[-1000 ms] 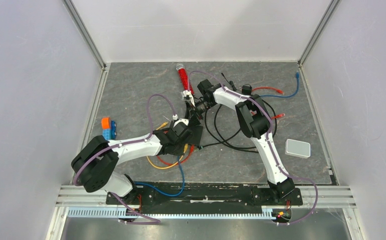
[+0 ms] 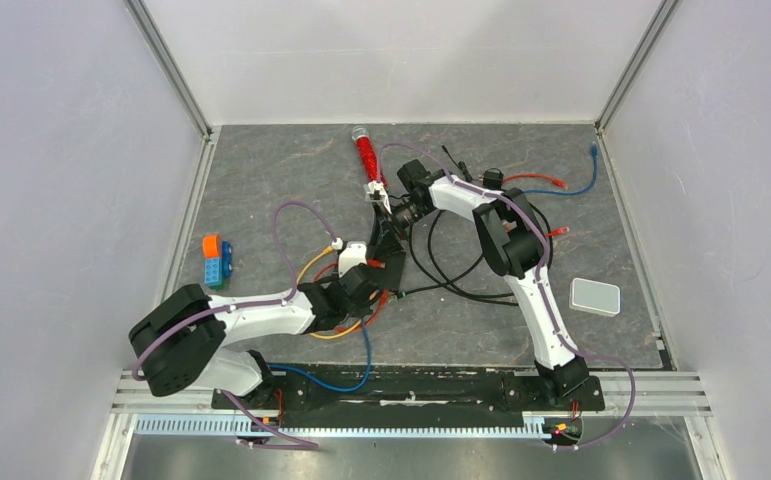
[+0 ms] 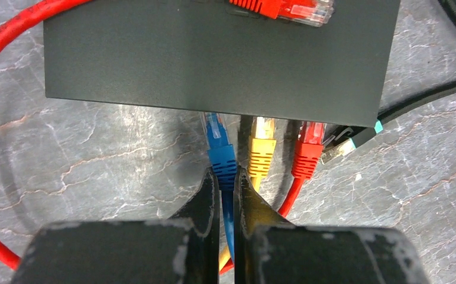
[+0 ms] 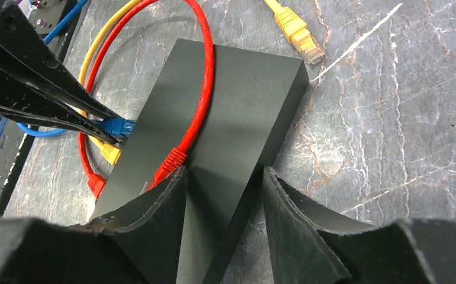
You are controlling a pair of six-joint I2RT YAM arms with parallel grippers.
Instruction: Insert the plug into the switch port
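The black switch box has blue, yellow and red plugs at one long edge. My left gripper is shut on the blue plug's boot and cable, the plug's tip at that edge; whether it sits inside a port is hidden. In the right wrist view the same box lies beneath my right gripper, which stands open with its fingertips at the box's top and side.
A red microphone, black cables, a white case and a toy lie around. A loose yellow plug lies beside the box.
The left arm has shifted slightly toward the near left of the top view, and its cables moved with it. The right arm looks unchanged.
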